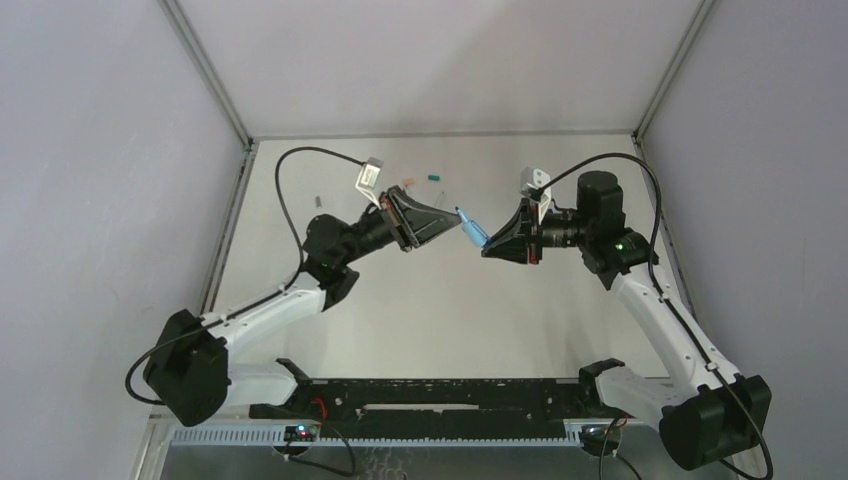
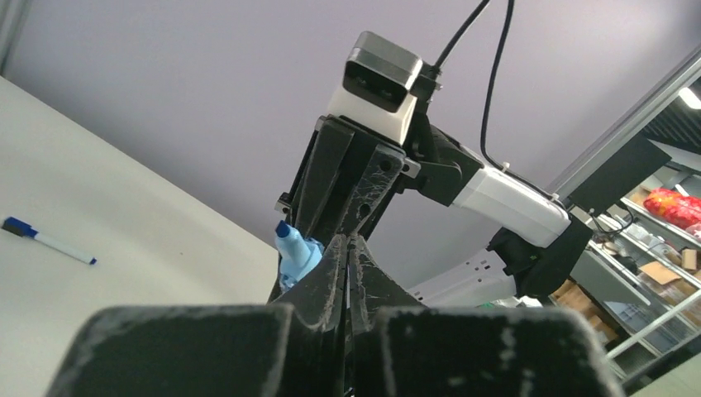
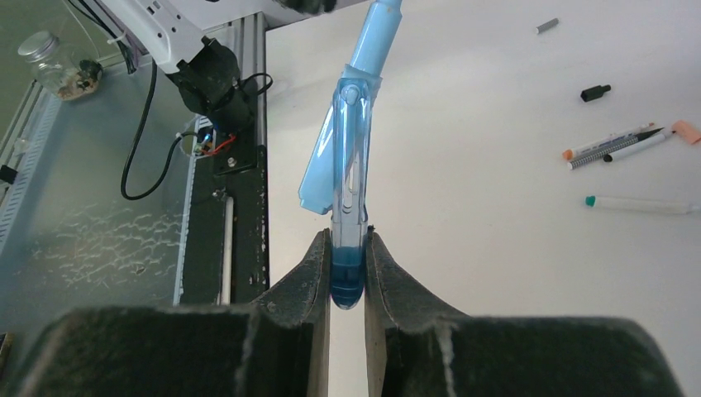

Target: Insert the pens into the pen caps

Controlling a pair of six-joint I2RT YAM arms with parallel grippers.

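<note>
A light blue pen [image 1: 473,229] hangs above the table at a slant, its lower part in my right gripper [image 1: 487,248], which is shut on it. In the right wrist view, a clear, blue-ended part [image 3: 350,182] runs along the pen between the fingers; the pen's upper end leaves the frame. A dark blue tip [image 2: 283,229] shows on the pen in the left wrist view. My left gripper is shut, and anything between its fingers is hidden. Its fingertips lie close to the pen's tip; whether they touch I cannot tell.
A blue-capped white marker [image 2: 54,241] lies on the table. Several pens [image 3: 613,146], a green-ended marker [image 3: 636,204], a black cap [image 3: 595,93], an orange cap [image 3: 686,131] and a grey piece [image 3: 547,26] are scattered there. The table's front half is clear.
</note>
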